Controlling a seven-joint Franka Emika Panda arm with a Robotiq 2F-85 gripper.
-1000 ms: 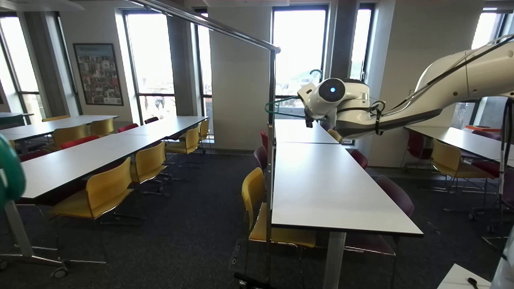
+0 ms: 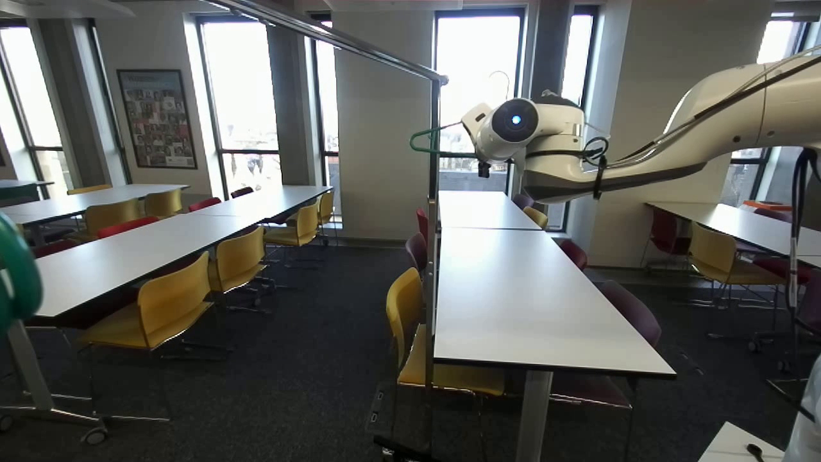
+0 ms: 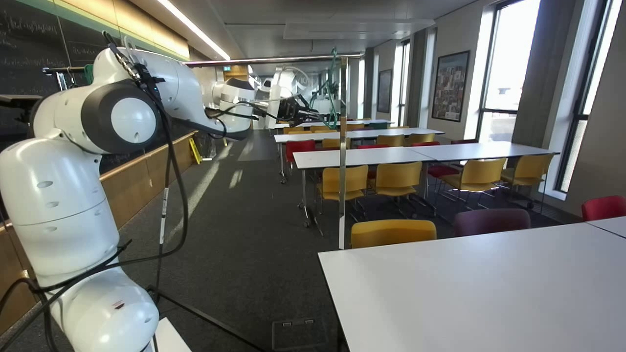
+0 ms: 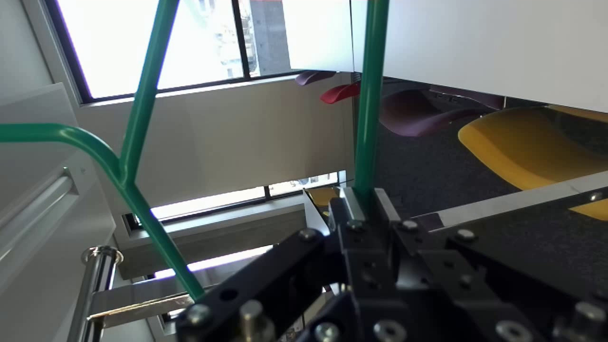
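A green hanger [image 4: 370, 108] crosses the wrist view, its straight bar running down between my fingertips. My gripper is shut on that bar. The hanger's other arm and neck branch off at the left of the same view. In exterior view 1 the hanger [image 2: 442, 142] sticks out to the left of the gripper, near the upright post. The metal rack [image 2: 433, 192] has this upright and a top rail slanting up to the left. From the side, the hanger [image 3: 332, 94] appears close to the rack's post, below the rail; whether they touch I cannot tell.
A long white table [image 2: 531, 300] stands below the arm, with yellow and purple chairs around it. More tables [image 2: 138, 239] fill the left. Another green object [image 2: 16, 273] shows blurred at the left edge. Open floor [image 3: 252, 211] lies between robot and tables.
The arm has risen slightly and shifted left in exterior view 1. The hanger has moved up and left with the gripper, past the upright post's line.
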